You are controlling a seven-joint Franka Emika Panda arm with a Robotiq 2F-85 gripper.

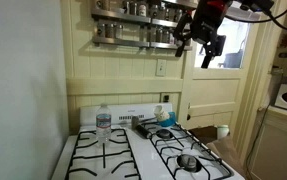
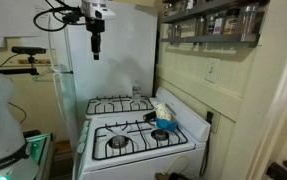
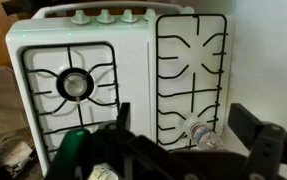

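Observation:
My gripper point(image 1: 191, 59) hangs high above the stove, well clear of everything on it. In the wrist view its two dark fingers stand wide apart, with the stove top and the clear bottle showing between them far below. The white gas stove point(image 3: 145, 75) has black grates on both sides of a plain white centre strip. A clear plastic bottle point(image 1: 103, 123) stands upright on the left grate; from above, the same bottle point(image 3: 202, 134) shows near the right-hand finger. Towards the back of the stove is a blue item point(image 2: 164, 124) with something pale in or on it.
Spice shelves point(image 1: 135, 43) line the wall behind the stove. A small dark object point(image 1: 141, 129) lies near the stove's back middle, and a white cup point(image 1: 222, 131) stands at the right. Front burners look clear.

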